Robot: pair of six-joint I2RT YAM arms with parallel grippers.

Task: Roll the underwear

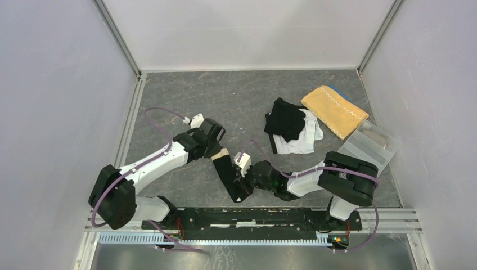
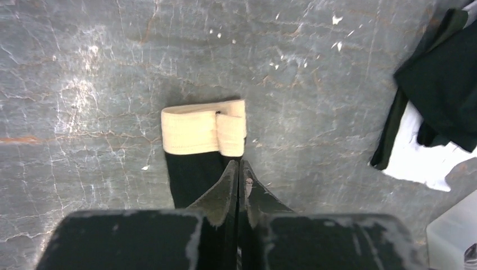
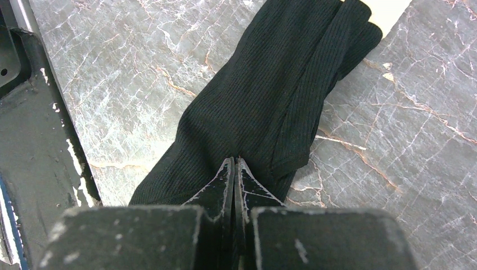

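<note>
The black underwear [image 1: 225,173] lies folded into a long narrow strip on the grey floor, its cream waistband [image 2: 189,133] at the far end. In the left wrist view, my left gripper is shut just below the band, over the strip's right edge, and nothing shows between its fingers. My right gripper points down at the nearer part of the black cloth, shut with its tips against the fabric; no fold clearly shows between them. In the top view both arms hide parts of the strip.
Black and white garments [image 1: 298,140] lie in a pile to the right. A folded yellow towel [image 1: 334,111] and a clear plastic bin [image 1: 365,147] stand farther right. Bare floor stretches beyond and left of the strip.
</note>
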